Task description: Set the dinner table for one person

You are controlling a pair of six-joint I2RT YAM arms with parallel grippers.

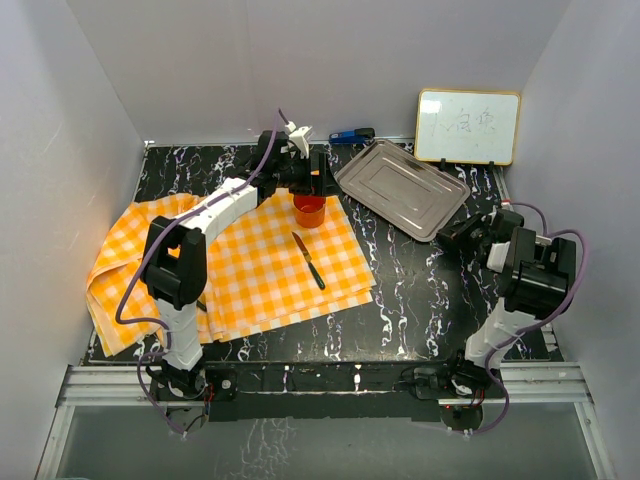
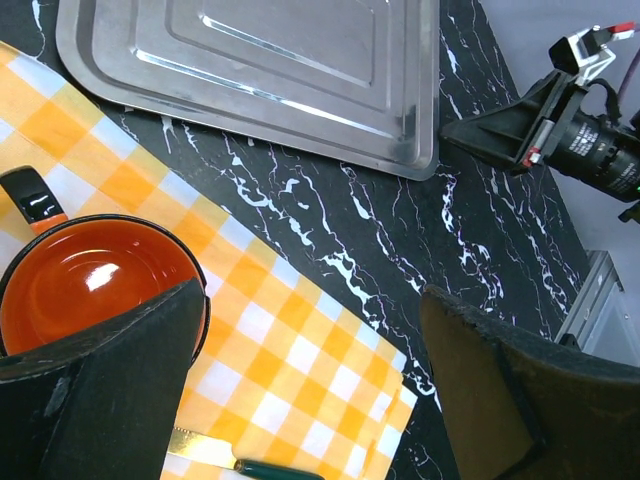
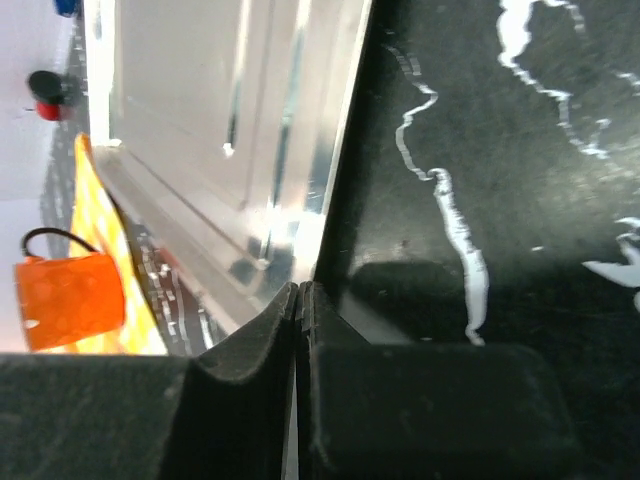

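An orange mug (image 1: 309,215) with dark rim stands on the yellow checked cloth (image 1: 250,280); in the left wrist view it sits behind the left finger of my open left gripper, which hovers over it. A knife (image 1: 312,268) with dark green handle lies on the cloth beside the mug. My right gripper is shut, nothing visible between its fingers, low at the near right edge of the metal tray (image 1: 400,185).
A whiteboard (image 1: 467,120) stands at the back right, a blue object (image 1: 350,135) at the back. The marble table is clear in front of the tray. The cloth is folded over on the left side, where the left arm partly hides something.
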